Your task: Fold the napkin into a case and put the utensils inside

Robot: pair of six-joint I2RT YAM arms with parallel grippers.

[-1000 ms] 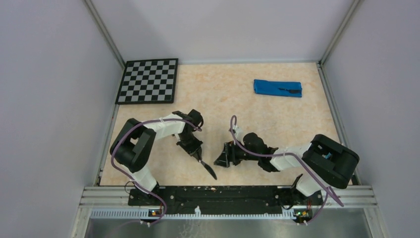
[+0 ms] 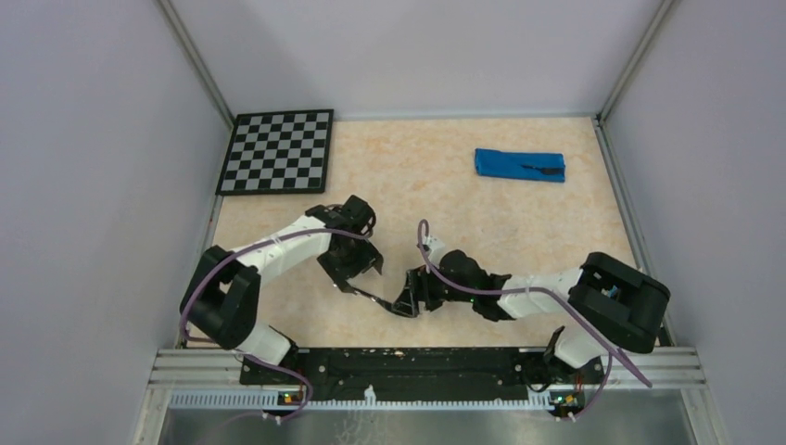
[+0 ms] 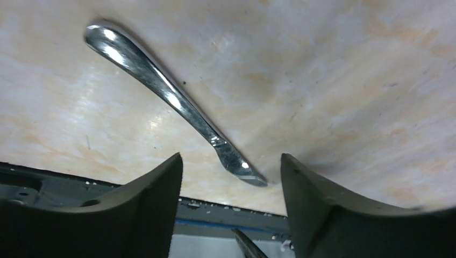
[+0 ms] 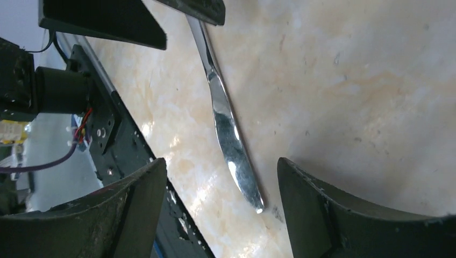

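Note:
A silver knife point(image 2: 376, 300) lies on the table, running diagonally between my grippers; in the left wrist view the knife point(image 3: 161, 88) is below the open fingers of my left gripper, nothing held. In the right wrist view its blade point(image 4: 234, 150) lies between and just beyond my right gripper's point(image 4: 222, 173) open fingers, with the left gripper's dark fingers over the other end. At the back right, a folded blue napkin point(image 2: 500, 162) has dark utensils on it.
A checkered board point(image 2: 275, 152) occupies the back left. The middle back of the table point(image 2: 399, 167) is clear. The front edge with a black rail is close to both grippers.
My left gripper has let go of the knife and moved back to the left. The knife's angle has turned flatter, and my right gripper has shifted slightly left over its end.

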